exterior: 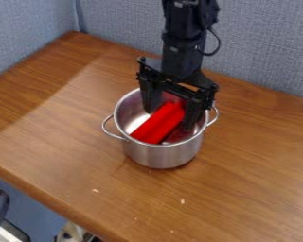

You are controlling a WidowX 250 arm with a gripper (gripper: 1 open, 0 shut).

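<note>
A silver metal pot (161, 149) with two wire handles stands on the wooden table, a red elongated object (158, 123) lying inside it. My black gripper (169, 108) reaches down into the pot from above, its fingers open around the upper part of the pot's interior at the red object; whether they touch it is unclear.
The wooden table (65, 132) has free room left and right of the pot. Grey textured walls stand behind and at the left. A black curved thing shows at the lower left beyond the table's edge.
</note>
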